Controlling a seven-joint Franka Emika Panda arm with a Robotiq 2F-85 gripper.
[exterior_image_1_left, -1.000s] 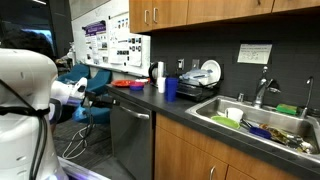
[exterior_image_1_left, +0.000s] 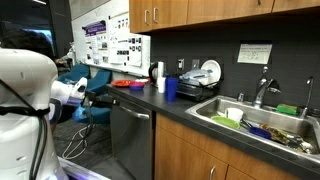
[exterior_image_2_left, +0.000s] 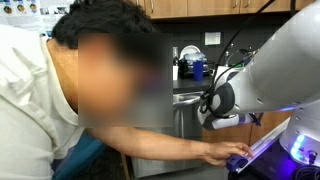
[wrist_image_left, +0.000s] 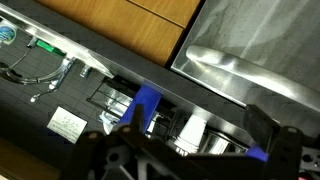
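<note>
My gripper is open in the wrist view, its two dark fingers wide apart and no object held between them. In exterior view 1 the gripper (exterior_image_1_left: 96, 101) is small and dark, to the left of the stainless dishwasher (exterior_image_1_left: 131, 138) and apart from it. The dishwasher's bar handle (wrist_image_left: 240, 68) crosses the upper right of the wrist view. A tall blue container (exterior_image_1_left: 171, 88) stands on the counter, left of the sink (exterior_image_1_left: 262, 122).
A person (exterior_image_2_left: 60, 110) leans across exterior view 2, one hand (exterior_image_2_left: 228, 152) low beside the arm. The dark counter (exterior_image_1_left: 190, 108) carries red items (exterior_image_1_left: 128, 83) and a dish rack (exterior_image_1_left: 205, 73). Wooden cabinets (exterior_image_1_left: 185, 145) stand below. Cables (exterior_image_1_left: 75, 145) hang near the floor.
</note>
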